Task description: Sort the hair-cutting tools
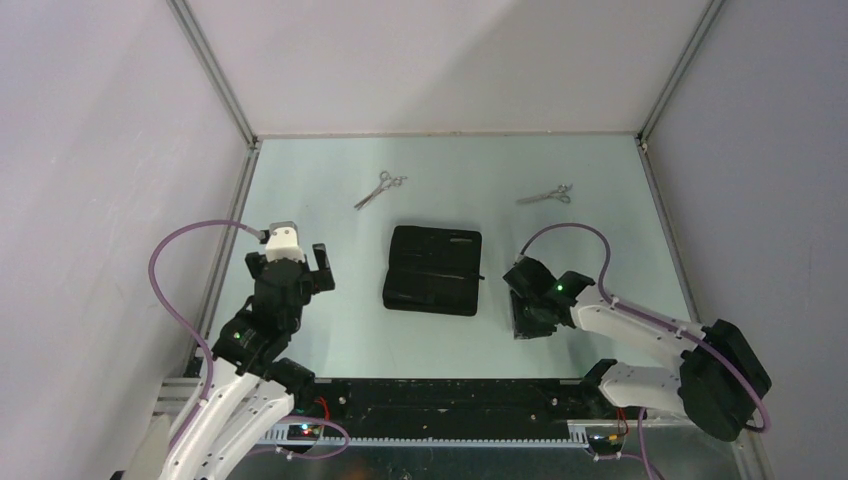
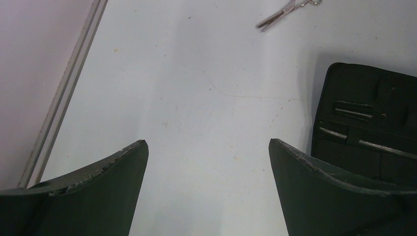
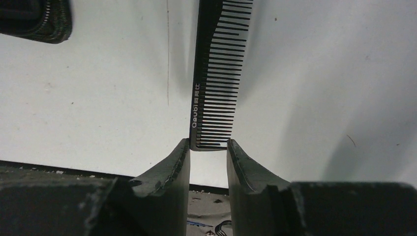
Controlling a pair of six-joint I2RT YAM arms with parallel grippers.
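My right gripper is low over the near table, its fingertips at either side of the end of a black comb [image 3: 206,73], part open; whether it grips the comb is unclear. An open black tool case [image 1: 430,290] lies mid-table, also at the right edge of the left wrist view [image 2: 354,83]. Scissors [image 1: 374,194] lie at back left, a second pair [image 1: 545,196] at back right. My left gripper stands open and empty above the left of the table.
White walls bound the table [image 1: 320,160] on the sides and back. The left and back areas are mostly clear. A dark strip runs along the front edge.
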